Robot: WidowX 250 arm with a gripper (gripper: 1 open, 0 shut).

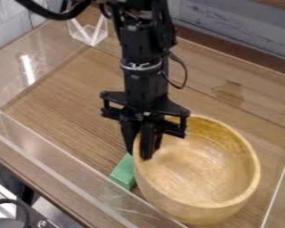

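Observation:
My black gripper (148, 134) reaches down in the middle of the view, shut on the left rim of a light wooden bowl (205, 183). The bowl is tilted, its inside facing up toward the camera. A green object (122, 174) lies on the wooden surface just left of the bowl, partly hidden by it; its shape is hard to tell.
The wooden tray floor (56, 107) is clear on the left and at the back right. Clear plastic walls run along the near left and the right edge. A clear plastic piece (88, 28) sits at the back left corner.

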